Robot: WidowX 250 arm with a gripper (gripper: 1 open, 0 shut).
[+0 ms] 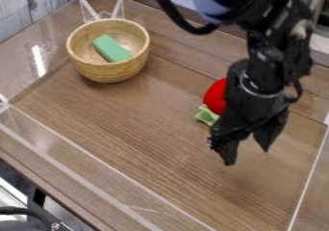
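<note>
My gripper (pixel 249 137) hangs over the right side of the wooden table, its fingers open. Just behind it and to its left, a red rounded object (pixel 216 92) is partly hidden by the gripper body, with a small light green item (pixel 206 115) beside it. A wooden bowl (pixel 108 73) at the back left holds a green block (pixel 111 48).
The front and left middle of the wooden table (pixel 115 158) are clear. The table's edges show at the far left and right.
</note>
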